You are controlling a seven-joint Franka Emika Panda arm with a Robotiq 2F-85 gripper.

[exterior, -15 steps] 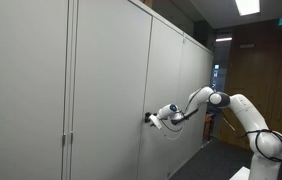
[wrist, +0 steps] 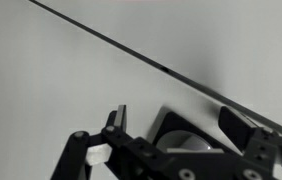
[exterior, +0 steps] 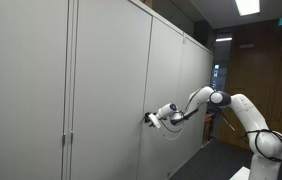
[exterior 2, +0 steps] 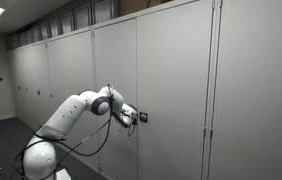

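In the wrist view my gripper is open, its two dark fingers standing wide apart in front of a cabinet door [wrist: 71, 90]. Between and below the fingers shows a black handle plate [wrist: 168, 124] with a round silvery part [wrist: 184, 141], partly covered by the gripper's body. A dark seam [wrist: 131, 50] between two door panels runs diagonally past it. In exterior view 2 the black handle [exterior 2: 143, 117] sits beside the door seam, with the gripper [exterior 2: 134, 121] right at it. Whether a finger touches the handle, I cannot tell.
Tall grey cabinet doors [exterior: 106, 90] form a flat wall along the arm's side; the doors in view look shut. Another small handle [exterior: 68, 138] is on a door farther left. A cable [exterior 2: 86, 153] hangs loosely from the arm. Open floor [exterior: 216, 160] lies behind the arm.
The gripper has shifted very slightly at the handle; the cabinet doors look the same.
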